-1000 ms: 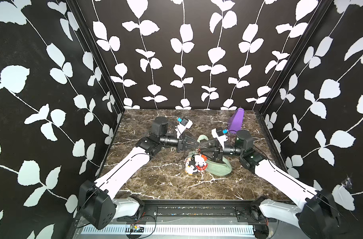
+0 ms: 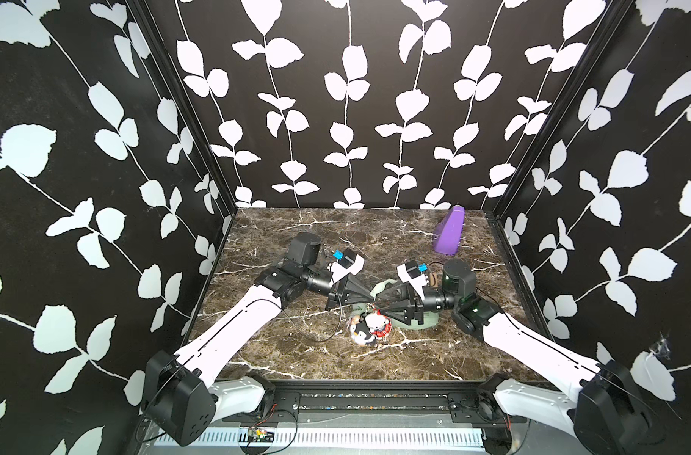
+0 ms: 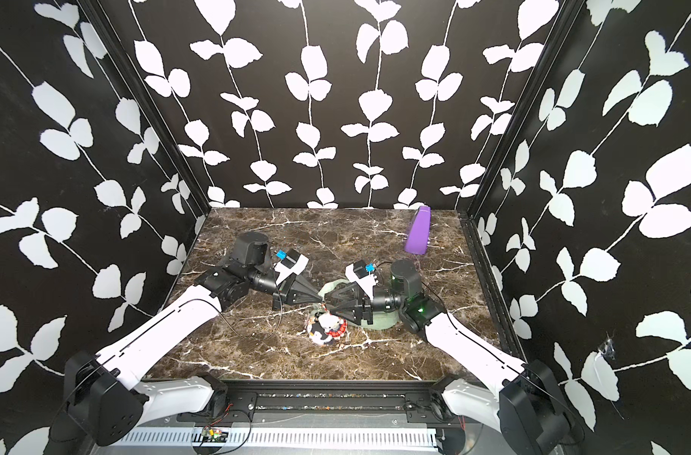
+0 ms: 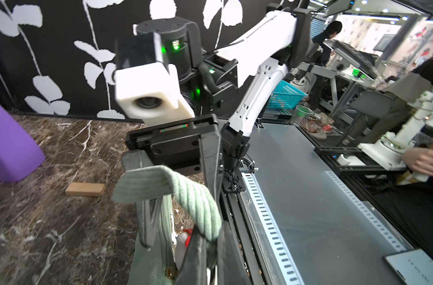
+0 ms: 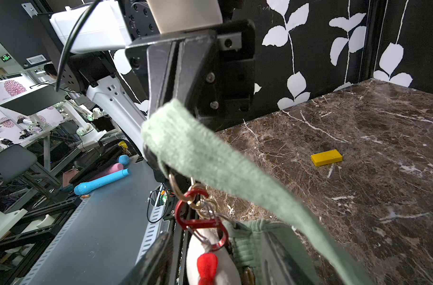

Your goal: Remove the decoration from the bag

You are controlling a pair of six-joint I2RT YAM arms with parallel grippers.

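The green bag (image 2: 428, 320) lies on the marble table under my right arm. Its pale green strap (image 4: 192, 194) runs down between the fingertips of my left gripper, which is shut on it. Gold rings and a red carabiner (image 5: 180, 220) hang below the strap in the right wrist view, above a white plush (image 5: 195, 261) with a red part. My right gripper stands open, its fingers (image 5: 278, 256) apart on either side of the carabiner. From above, the plush decorations (image 2: 362, 332) rest at the bag's front left; how the carabiner's gate stands cannot be told.
A purple object (image 2: 450, 229) stands at the back right of the table. The right wrist view has a yellow block (image 5: 326, 157), and the left one a tan block. Both gripper tips are very close together. Bare table lies at the left and front.
Both grippers have come lower and closer to the table's front. The plush decorations have shifted slightly frontward, and the right gripper now covers more of the bag from above.
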